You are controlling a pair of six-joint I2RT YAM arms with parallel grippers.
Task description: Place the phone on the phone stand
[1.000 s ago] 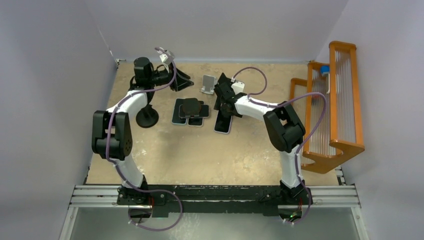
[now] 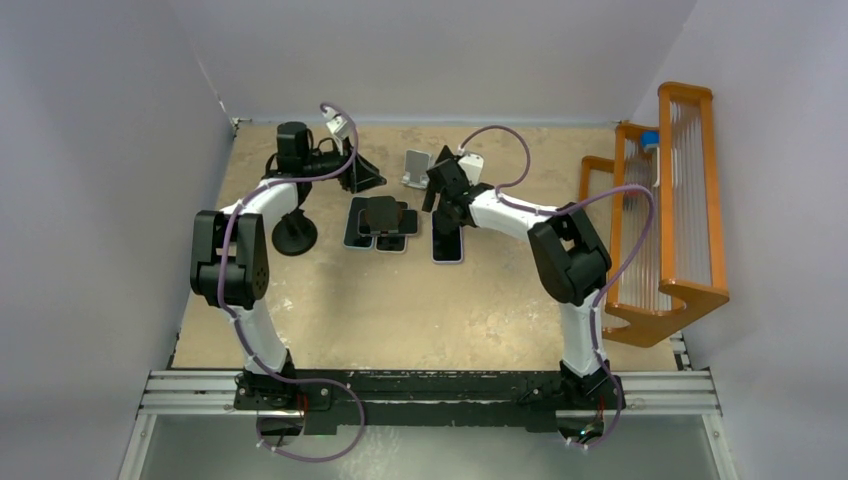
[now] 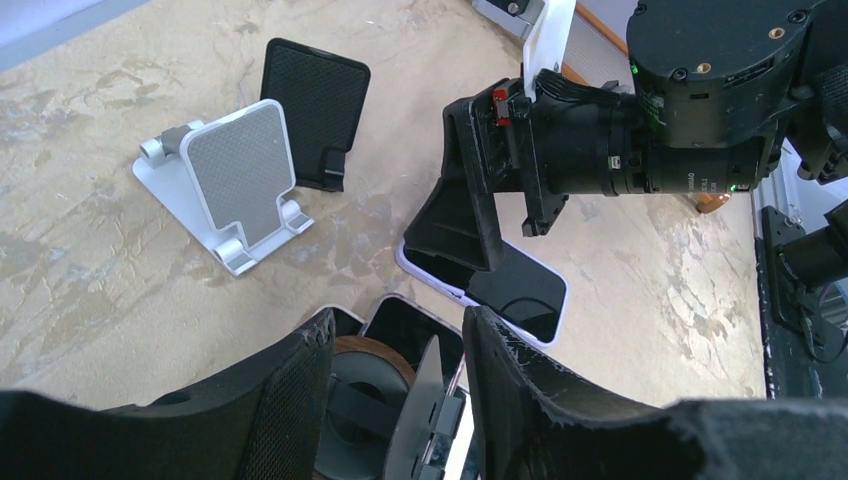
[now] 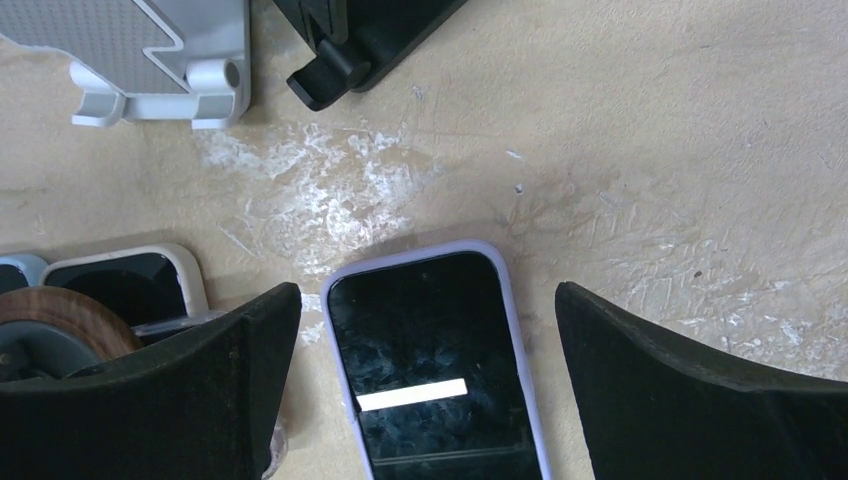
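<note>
A phone with a lilac edge and dark screen [image 2: 448, 249] lies flat on the table, face up. My right gripper is open above it, one finger to each side of the phone and nothing gripped. Behind the phone stand a light grey phone stand [image 3: 240, 165] and a black phone stand [image 3: 315, 100], side by side and both empty. Over toward the left, my left gripper hangs open and holds nothing. The right gripper covers the phone's far end in the top view.
Left of the lilac phone is a cluster of other phones [image 2: 356, 225] with a round, wood-rimmed object [image 3: 380, 352] on top. A black round base [image 2: 294, 234] sits farther left. An orange wooden rack [image 2: 692, 190] fills the right side. The front of the table is clear.
The lilac phone was slightly slanted a second ago and now lies straighter, its near end turned to the right. The right gripper shifted a little left; the left arm moved slightly right and nearer.
</note>
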